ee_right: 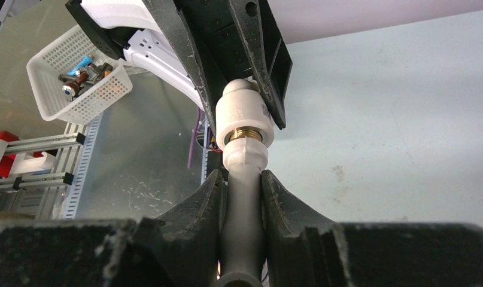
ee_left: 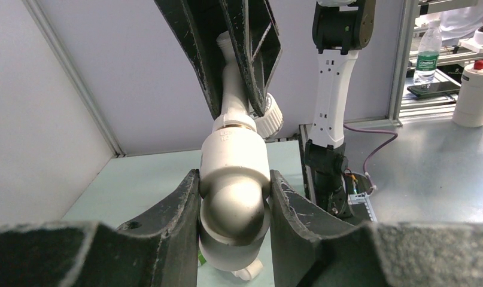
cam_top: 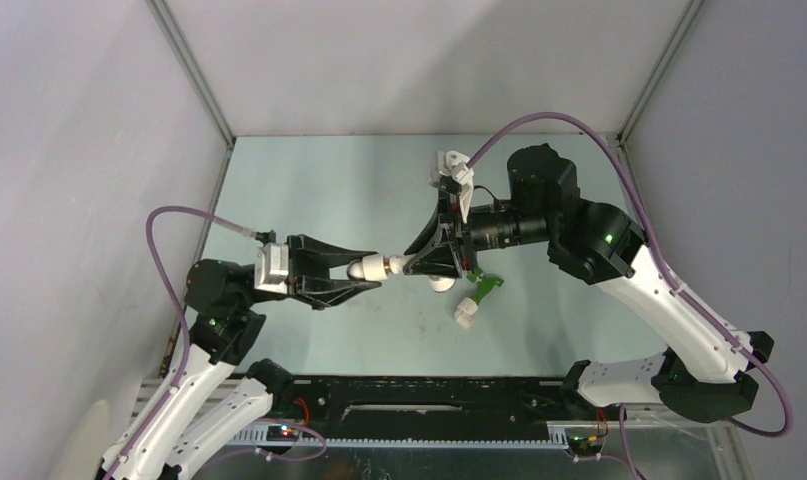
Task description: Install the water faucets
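Note:
My left gripper [cam_top: 375, 269] is shut on a white round-ended fitting [ee_left: 234, 158], one fingertip on each side. This fitting lines up end to end with the pale faucet body [ee_right: 245, 197], and a brass thread [ee_right: 246, 135] shows at the joint. Around the faucet body is my right gripper, with fingers on both sides; whether both press on it is not clear. A ribbed white side cap [ee_left: 270, 121] sticks out by the right fingers. Both parts are held above the pale table. The far end of the body shows between the right gripper's fingers.
On the table below lies a green piece [cam_top: 487, 287] with a white end [cam_top: 465, 312]. Otherwise the pale tabletop [cam_top: 309, 180] is clear. Outside the work area, a white basket [ee_right: 110, 89] holds loose parts, and a bottle [ee_left: 428, 51] stands at far right.

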